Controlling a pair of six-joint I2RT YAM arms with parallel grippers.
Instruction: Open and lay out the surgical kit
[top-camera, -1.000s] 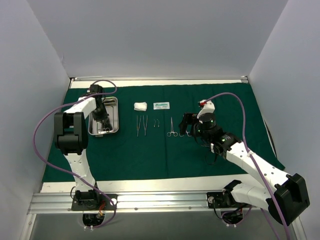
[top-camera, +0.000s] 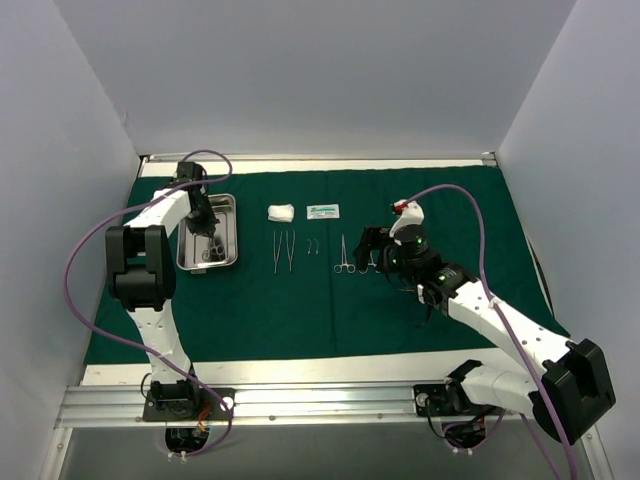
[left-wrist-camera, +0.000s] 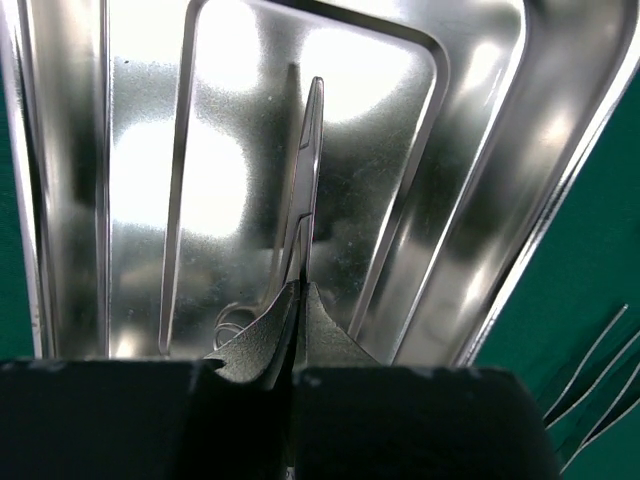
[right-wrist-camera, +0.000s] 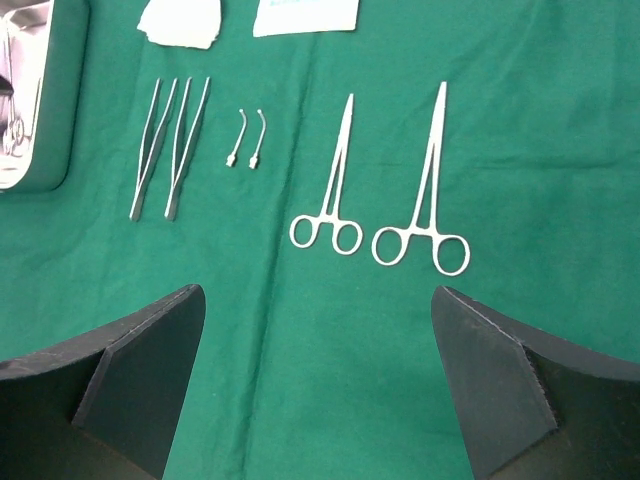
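Observation:
My left gripper is shut on a steel needle holder (left-wrist-camera: 305, 180) over the metal tray (left-wrist-camera: 550, 120) at the left of the top view; its ring handles show below. My right gripper stands open above the cloth, nothing between its fingers. Below it in the right wrist view lie two pairs of tweezers (right-wrist-camera: 150, 150), two small curved tips (right-wrist-camera: 240, 135) and two scissor-like instruments (right-wrist-camera: 330, 190), laid out in a row.
A folded gauze (top-camera: 280, 213) and a flat packet (top-camera: 322, 212) lie along the back of the green cloth (top-camera: 320, 310). The cloth's front half is clear.
My left gripper and arm have shifted slightly toward the back of the table over the tray. The right arm has moved very little, and the laid-out instruments are unchanged.

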